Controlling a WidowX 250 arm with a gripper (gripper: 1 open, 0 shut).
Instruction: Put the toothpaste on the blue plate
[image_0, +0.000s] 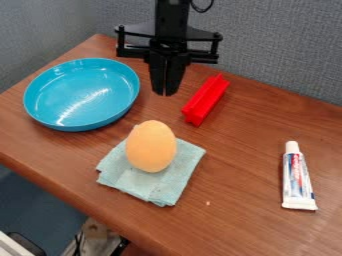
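Note:
The toothpaste, a white tube with red and blue print, lies at the right of the wooden table with its cap toward the back. At the left sits the blue plate, which is empty. My gripper points downward at the back of the table, between the plate and a red box, far from the tube. Its dark fingers appear close together, but whether they are open or shut does not show clearly. I see nothing held in it.
A red box lies just right of the gripper. An orange egg-shaped object rests on a folded pale green cloth near the front. Bare table separates the cloth from the tube. A grey partition stands behind.

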